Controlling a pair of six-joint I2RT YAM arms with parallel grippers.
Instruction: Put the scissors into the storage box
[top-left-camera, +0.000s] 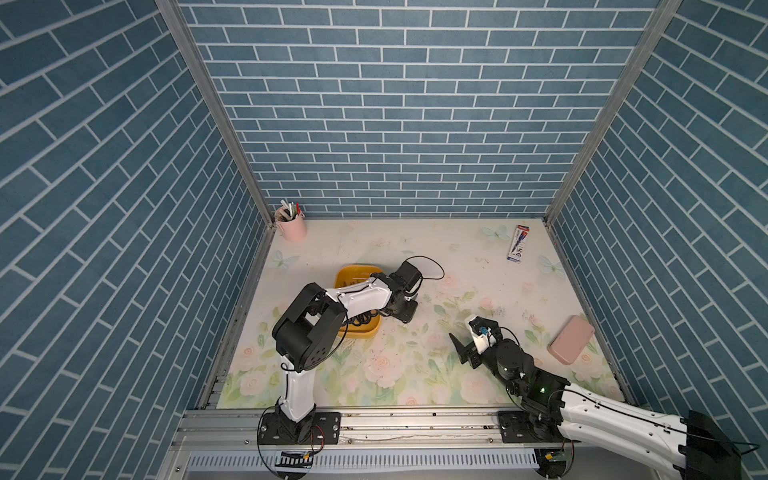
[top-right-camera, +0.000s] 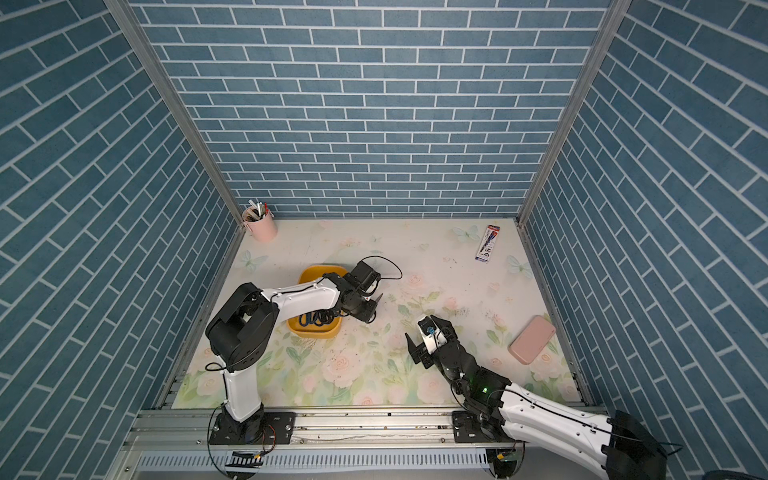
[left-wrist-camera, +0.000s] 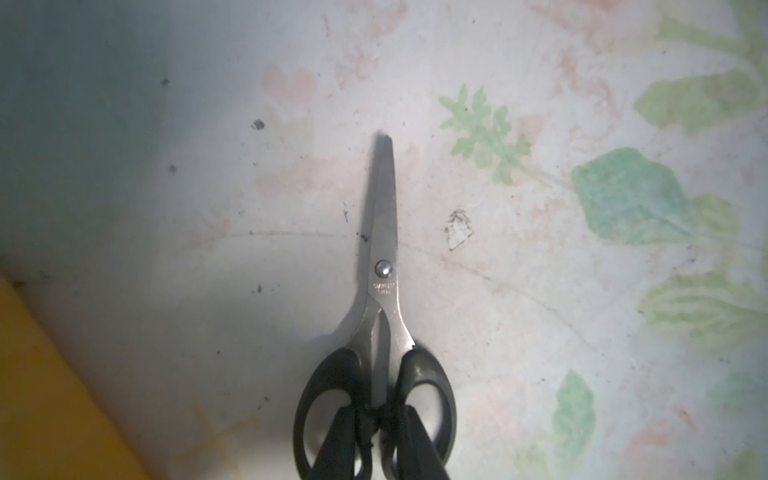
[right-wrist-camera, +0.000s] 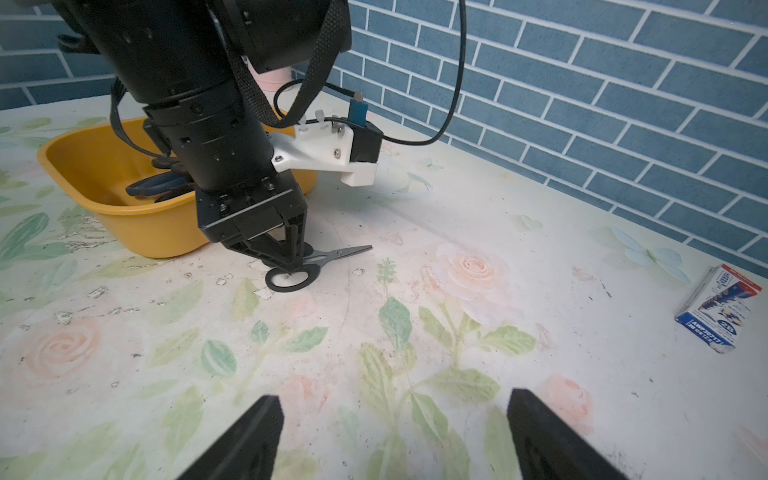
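Observation:
Black-handled scissors (left-wrist-camera: 382, 232) lie on the table, blades away from my left gripper, whose fingers are down at the handles, close together and part open; whether they grip is unclear. In the right wrist view the scissors (right-wrist-camera: 336, 254) lie beside the yellow box (right-wrist-camera: 96, 184), under the left gripper. The box (top-left-camera: 358, 270) holds dark items and is partly hidden by my left arm. My right gripper (top-left-camera: 462, 345) stands open at the front right, empty.
A pink pen cup (top-left-camera: 293, 228) stands at the back left. A small white-and-blue carton (top-left-camera: 518, 242) lies at the back right, a pink case (top-left-camera: 570, 340) at the right edge. The table's middle is mostly clear.

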